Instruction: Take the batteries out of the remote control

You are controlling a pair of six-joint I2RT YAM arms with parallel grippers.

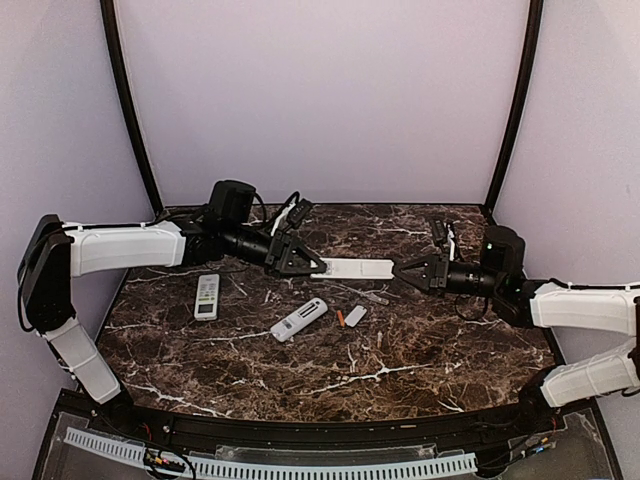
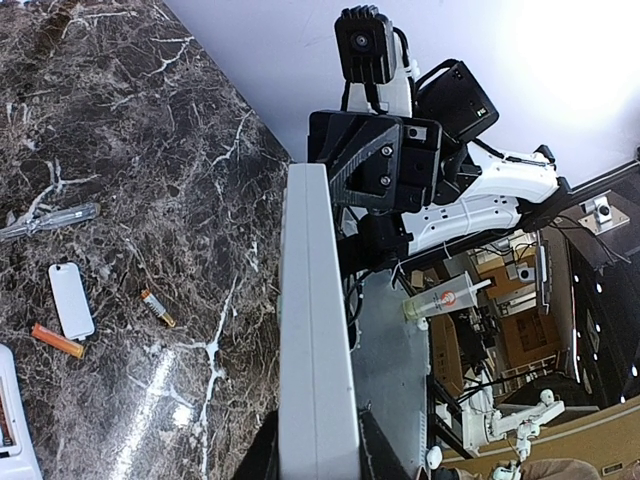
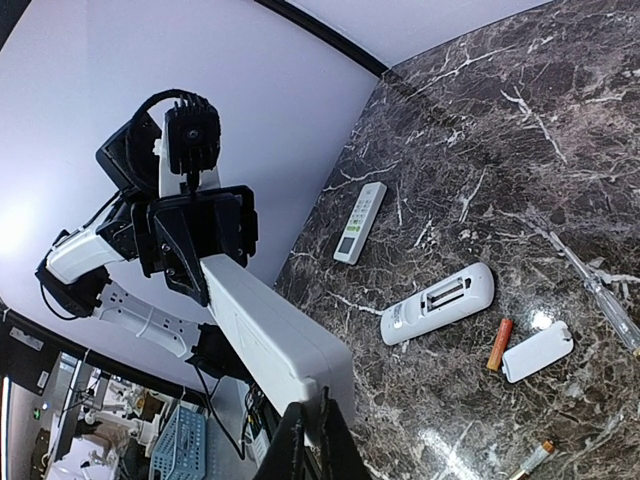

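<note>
A long white remote control (image 1: 358, 268) is held level in the air between my two arms. My left gripper (image 1: 319, 267) is shut on one end of it. At the other end is my right gripper, shut, its dark fingertips at the remote's tip with nothing visible gripped between them. Any battery slot on this remote is hidden. On the table, a second white remote (image 3: 438, 302) lies with its battery slot open and apparently empty. An orange battery (image 2: 57, 340) and a white-and-orange battery (image 2: 157, 308) lie loose near a white battery cover (image 3: 538, 352).
A third remote (image 1: 206, 297) lies face up at the table's left, its buttons and screen showing. A clear-handled screwdriver (image 3: 607, 305) rests behind the cover. The front of the marble table (image 1: 300, 385) is bare.
</note>
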